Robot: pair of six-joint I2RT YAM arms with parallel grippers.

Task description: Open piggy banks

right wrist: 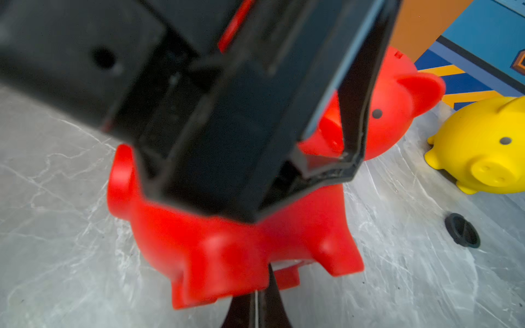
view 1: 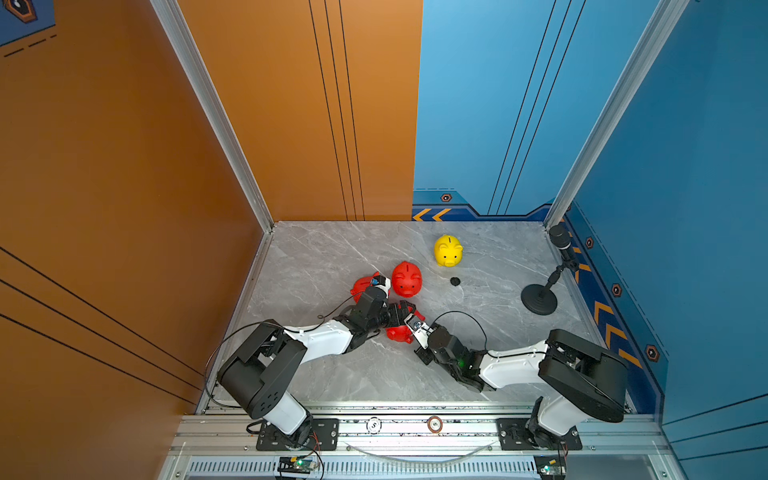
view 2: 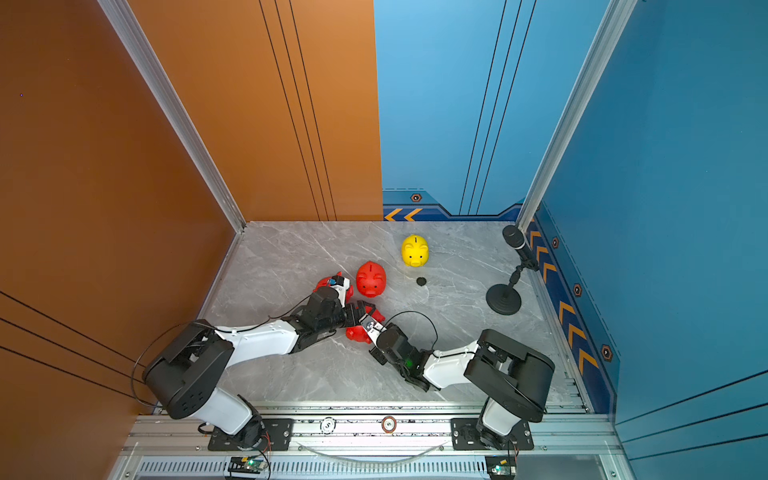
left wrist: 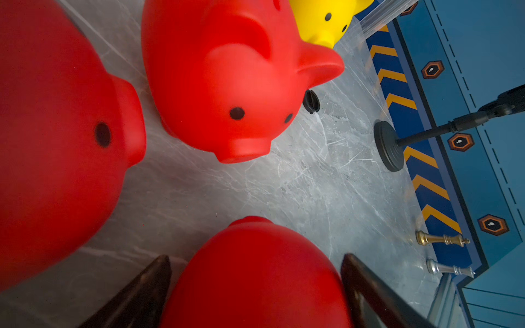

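Observation:
A red piggy bank lies at front centre, partly hidden by both grippers. My left gripper is around it, fingers blurred on either side of its rounded body. My right gripper is shut, its tips low at the bank's underside, nothing visible between them. Two more red piggy banks stand behind and to the left, the left one partly hidden by my left arm. A yellow piggy bank stands further back, with a small black cap in front of it.
A black microphone stand stands at the right side. Gold and silver chess pieces show at the right edge in the left wrist view. The back left and front left of the table are clear.

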